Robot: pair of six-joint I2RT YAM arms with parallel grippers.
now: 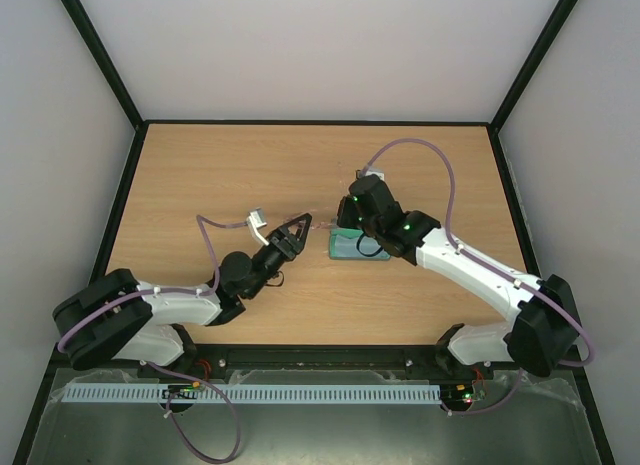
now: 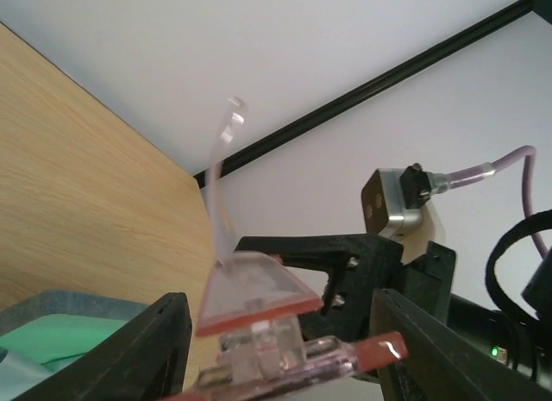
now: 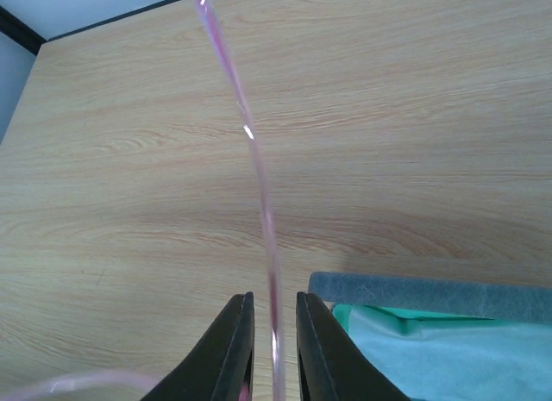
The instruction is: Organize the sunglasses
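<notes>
Pink, clear sunglasses are in the air between my two grippers. In the left wrist view a pink lens (image 2: 259,289) and a thin temple (image 2: 217,190) rise in front of my left gripper, whose fingers stand wide apart; the frame crosses the gap. My right gripper is parted too, with a pink strip (image 3: 267,220) running between its fingertips and bare wood showing on both sides. From above, the grippers face each other over mid-table, the left (image 1: 306,225) and the right (image 1: 343,213). Which fingers bear the sunglasses is hidden.
A grey-blue case (image 3: 431,295) with green and pale-blue cloth lies beneath the right gripper, partly covered by that arm from above. Free wooden table (image 1: 220,175) surrounds it. Purple cables (image 1: 450,185) loop above both arms.
</notes>
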